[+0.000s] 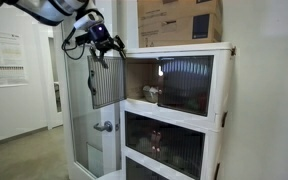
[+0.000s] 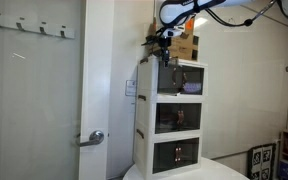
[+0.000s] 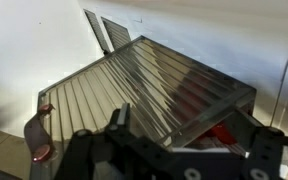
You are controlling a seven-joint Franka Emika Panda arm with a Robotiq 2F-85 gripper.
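The white cabinet [image 1: 178, 48] has its upper left door [image 1: 107, 82] swung outward, a dark ribbed panel with a handle. My gripper [image 1: 105, 50] hangs at that door's top edge, in front of the cabinet. In exterior view 2, the gripper [image 2: 164, 50] is by the cabinet's top front corner. The wrist view shows the ribbed door panel [image 3: 134, 90] from above, with black gripper fingers [image 3: 119, 117] spread apart at the lower edge. Whether they touch the door is unclear. The upper right door [image 1: 186, 83] is closed.
Cardboard boxes [image 1: 179, 20] sit on top of the cabinet. Pale items [image 1: 151, 92] show inside the opened compartment. Lower doors [image 1: 164, 145] are closed. A room door with a lever handle [image 1: 105, 127] stands close on the left.
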